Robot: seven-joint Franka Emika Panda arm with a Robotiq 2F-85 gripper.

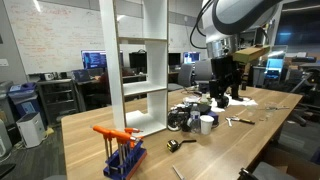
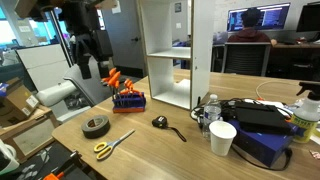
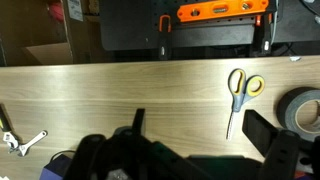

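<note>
My gripper stands open above the table, its dark fingers [image 3: 137, 125] wide apart with bare wood between them. In exterior view 1 the gripper [image 1: 228, 92] hangs over the table's right part; exterior view 2 has it at the upper left. Yellow-and-grey scissors [image 3: 238, 98] lie to the right of centre in the wrist view, beside a black tape roll [image 3: 299, 108]. A blue rack [image 1: 124, 160] holds several orange-handled tools [image 1: 117, 132]; in exterior view 2 these handles [image 2: 113, 76] show beside the shelf. The gripper touches none of these.
A white shelf [image 2: 196, 50] rises behind the rack. A white cup [image 2: 222, 137], a clear bottle [image 2: 211, 112] and a black-and-blue box [image 2: 258, 145] occupy the table's other side. An orange bar [image 3: 220, 10] lies beyond the table edge. Bare wood [image 3: 90, 95] shows left of the scissors.
</note>
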